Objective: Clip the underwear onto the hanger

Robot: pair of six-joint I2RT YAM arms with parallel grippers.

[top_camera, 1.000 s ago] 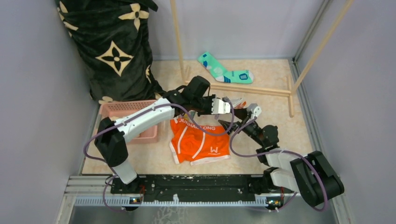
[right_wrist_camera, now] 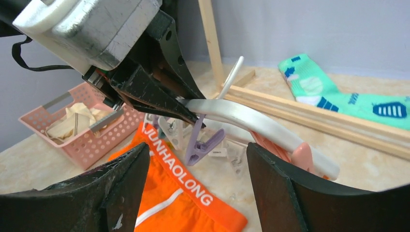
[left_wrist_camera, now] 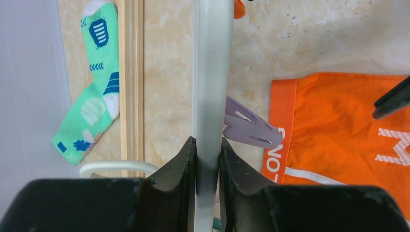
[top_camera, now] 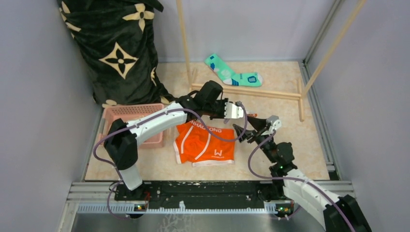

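In the left wrist view my left gripper has its fingers closed around the white rim of the hanger (left_wrist_camera: 212,67). A purple clip (left_wrist_camera: 249,126) hangs from it. The right wrist view shows the same hanger (right_wrist_camera: 232,110) tilted, with the purple clip (right_wrist_camera: 205,147) between and beyond my right fingers. My right gripper is open, apart from the clip, with nothing gripped. The orange underwear (top_camera: 208,145) lies spread on the table, lettered waistband towards the hanger. Whether a clip touches its far left corner cannot be told.
A wooden rail (top_camera: 251,92) crosses behind the arms, with a green sock (top_camera: 232,75) beyond it. The pink basket (top_camera: 157,107) stands left, beside a dark patterned cloth (top_camera: 96,48). Free table lies at right.
My right gripper has shifted right, away from the underwear. The left arm has moved slightly right and down. The underwear has slid a little to the left.
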